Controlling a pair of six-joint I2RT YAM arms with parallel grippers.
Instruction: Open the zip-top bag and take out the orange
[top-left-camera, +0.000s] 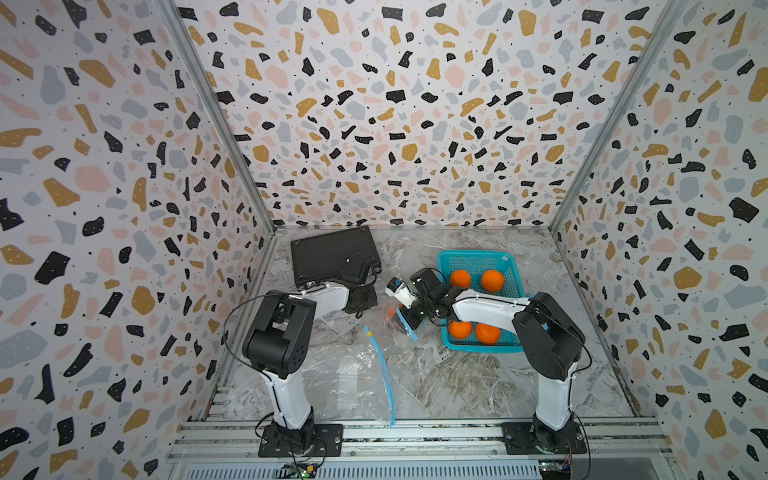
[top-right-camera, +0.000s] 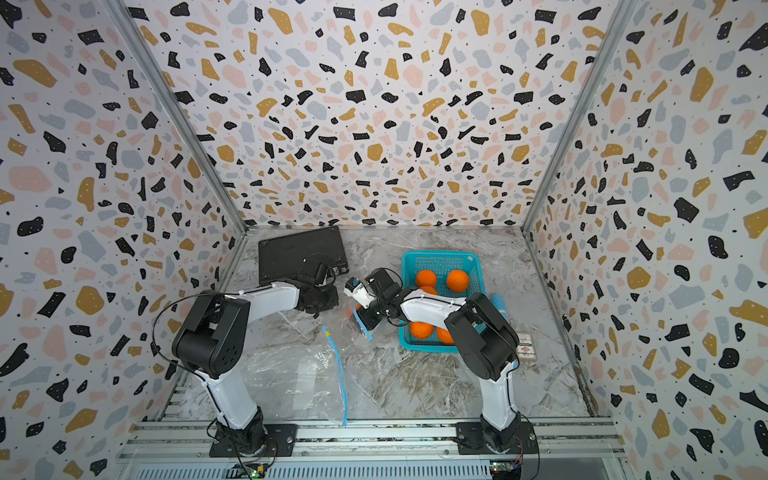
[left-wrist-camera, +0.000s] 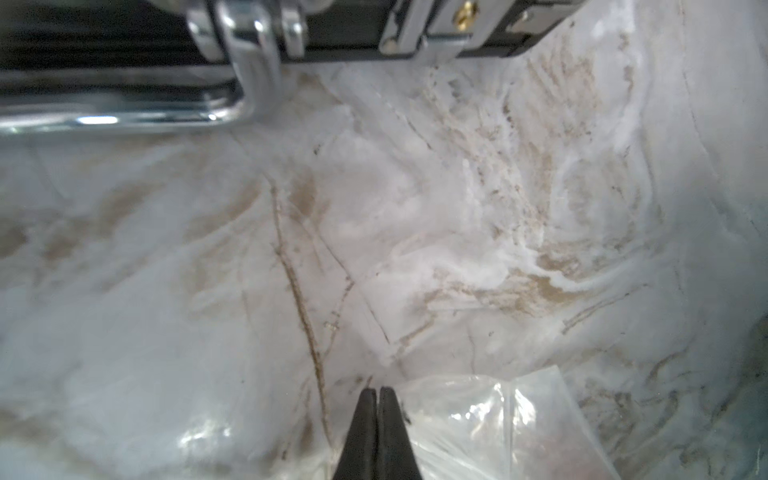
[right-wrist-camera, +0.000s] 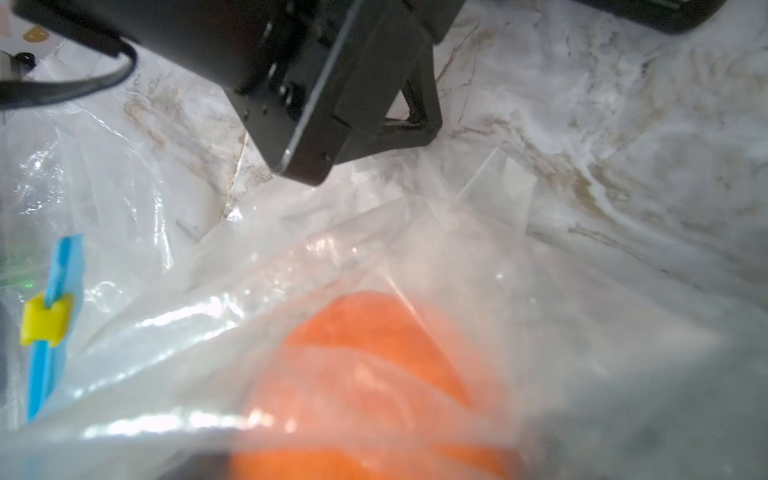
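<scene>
The clear zip bag (top-left-camera: 348, 376) lies at the front left, with a blue strip and yellow slider (right-wrist-camera: 46, 320). An orange (right-wrist-camera: 360, 336) shows through crumpled plastic in the right wrist view. My right gripper (top-left-camera: 400, 312) is over that orange, by a blue strip; its fingers are hidden or unclear, so I cannot tell their opening or hold. My left gripper is shut above the bag's edge, nothing visible between its fingertips, close to the right one.
A teal basket (top-left-camera: 472, 256) of several oranges stands at the right, under the right arm. A black case (top-left-camera: 328, 252) lies at back left. Bare table shows at front right.
</scene>
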